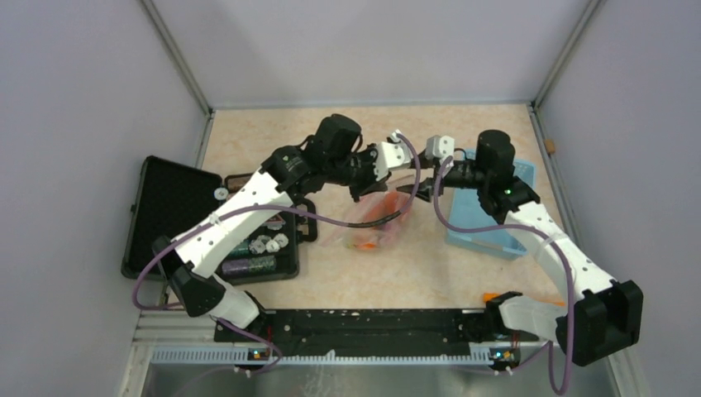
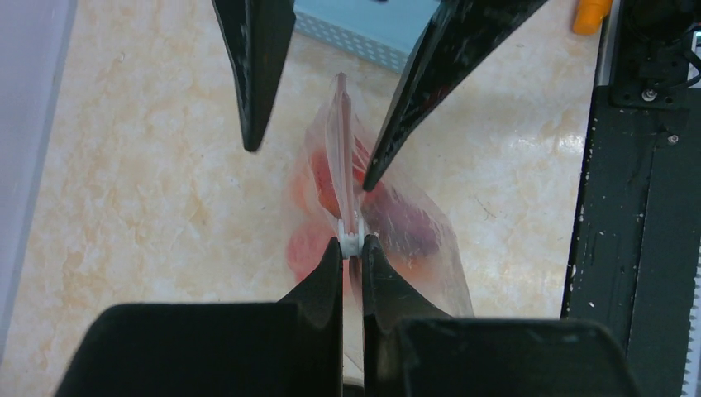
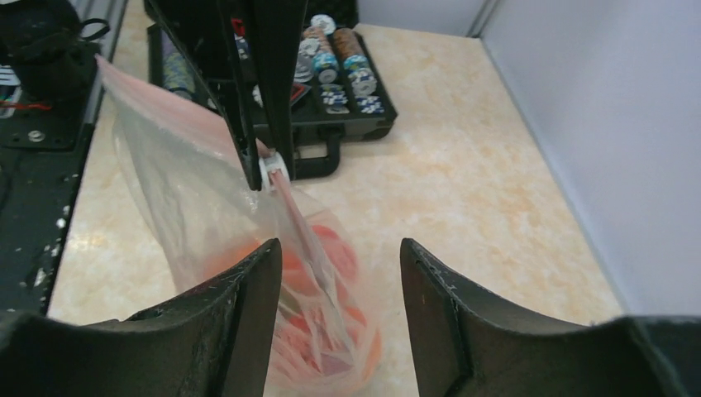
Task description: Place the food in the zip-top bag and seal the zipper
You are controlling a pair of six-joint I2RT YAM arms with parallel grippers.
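Observation:
The clear zip top bag (image 1: 382,217) with reddish and dark food (image 2: 401,223) inside hangs in the middle of the workspace. My left gripper is shut on the bag's zipper, with a white slider (image 3: 274,169) between its fingertips. Coming from the right, my right gripper holds its fingers apart, nothing gripped. In the left wrist view its fingers (image 2: 259,74) stand on either side of the bag's far top end. Whether the zipper is closed along its whole length I cannot tell.
An open black case (image 1: 256,240) with poker-chip-like discs lies at left. A light blue basket (image 1: 488,236) stands at right, partly under the right arm. An orange object (image 2: 589,15) lies near the front right. Bare tabletop (image 1: 364,285) shows in front of the bag.

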